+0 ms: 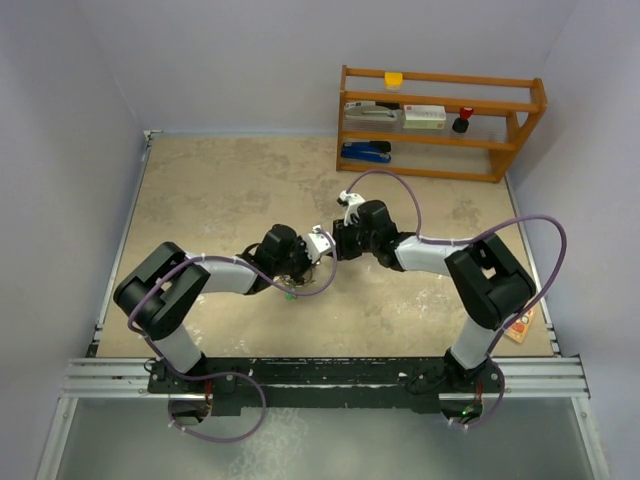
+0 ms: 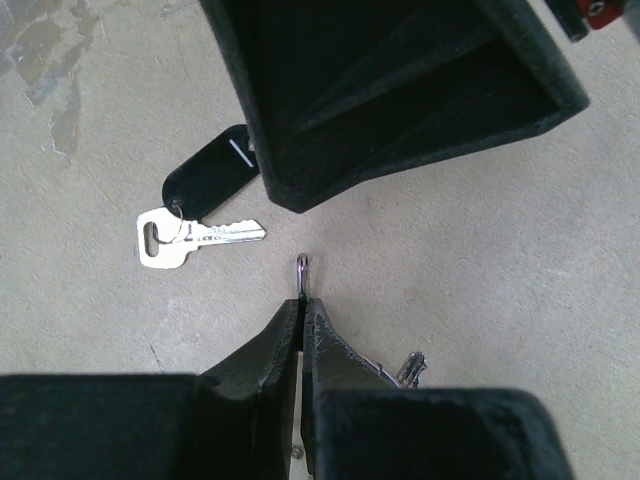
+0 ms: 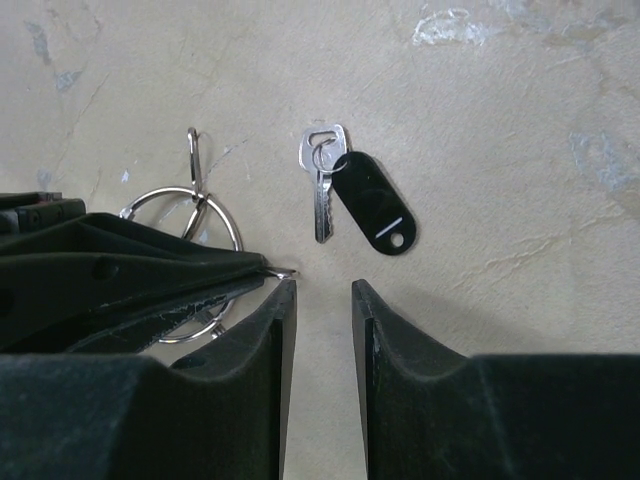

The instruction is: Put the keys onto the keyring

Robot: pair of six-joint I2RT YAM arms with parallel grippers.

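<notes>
A silver key (image 3: 323,205) with a black tag (image 3: 374,203) on its small ring lies flat on the table. The left wrist view also has this key (image 2: 158,238), beside the left gripper's tips. My left gripper is shut, with a thin shiny metal end of the keyring (image 2: 302,272) poking out from its fingertips. In the right wrist view the larger keyring (image 3: 237,235) with a clasp passes behind the left fingers, which partly hide it. My right gripper stands open below the key's tip, nothing between its fingers.
A wooden rack (image 1: 440,100) with a blue stapler (image 1: 366,151) and other items stands at the back right. A small green piece (image 1: 291,295) lies below the left gripper. An orange card (image 1: 520,326) rests at the right edge. The table's back left is clear.
</notes>
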